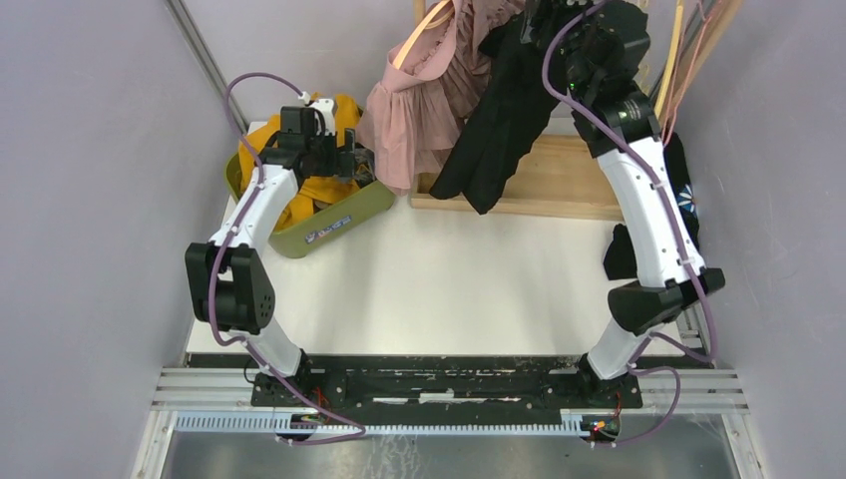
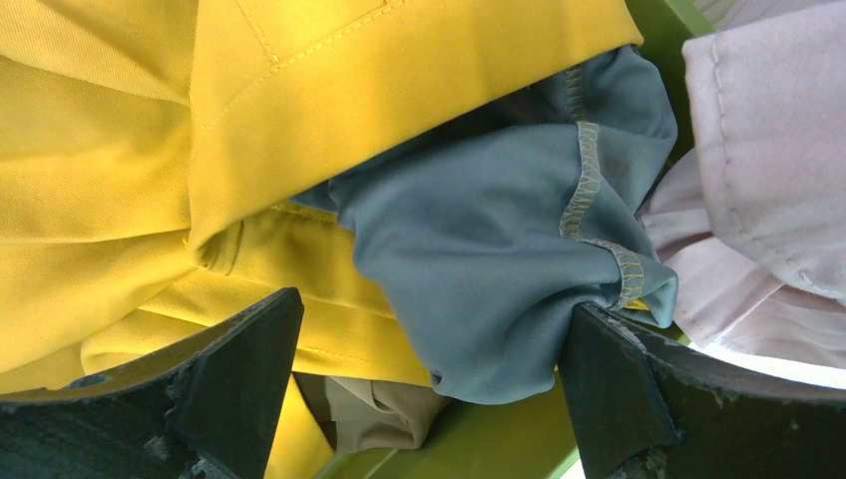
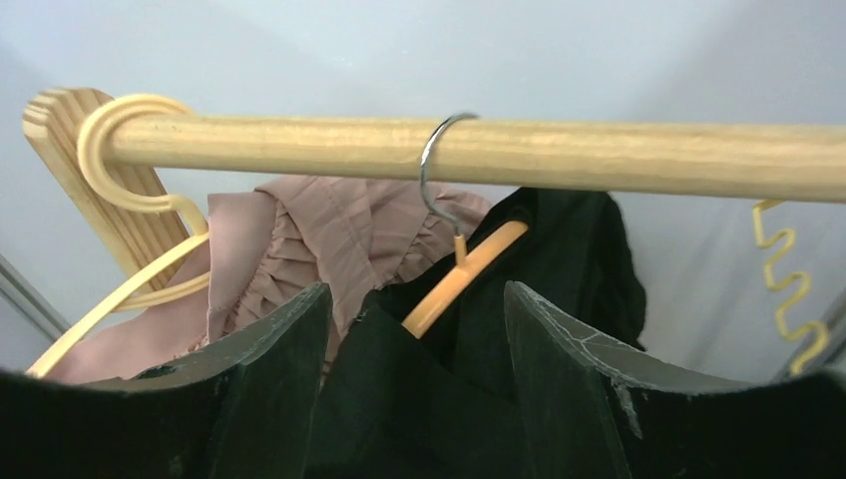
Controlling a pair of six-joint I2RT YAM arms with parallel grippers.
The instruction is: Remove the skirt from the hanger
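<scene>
A black garment (image 1: 489, 140) hangs at the back, on an orange hanger (image 3: 449, 287) with a metal hook over the wooden rail (image 3: 638, 155). My right gripper is open right in front of that hanger, black cloth between and behind its fingers. A pink ruffled skirt (image 1: 394, 125) hangs left of it on a pale hanger (image 1: 409, 45). My left gripper is open over the green bin (image 1: 329, 228), above yellow cloth (image 2: 120, 150) and blue-grey cloth (image 2: 479, 239).
A wooden tray (image 1: 569, 185) sits under the hanging clothes. Dark cloth (image 1: 621, 254) lies at the right. The white table's middle (image 1: 439, 279) is clear.
</scene>
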